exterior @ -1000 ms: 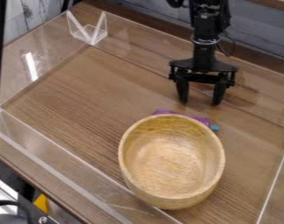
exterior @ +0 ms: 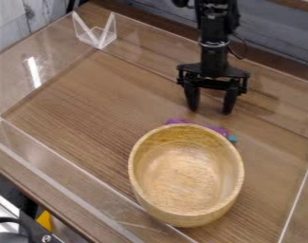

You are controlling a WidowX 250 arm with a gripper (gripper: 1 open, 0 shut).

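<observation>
My black gripper (exterior: 212, 90) hangs at the upper middle of the camera view, open, its two fingers apart low over the wooden table (exterior: 81, 123). In front of it, a purple object (exterior: 214, 130) with a teal end lies behind a large pale wooden bowl (exterior: 187, 176), which partly hides it.
A clear plastic piece (exterior: 96, 30) stands at the back left. The left and middle of the table are otherwise clear. At the lower left corner, beyond the table edge, black and yellow items show.
My gripper has shifted very slightly since a second ago; the bowl and the purple object have stayed where they were.
</observation>
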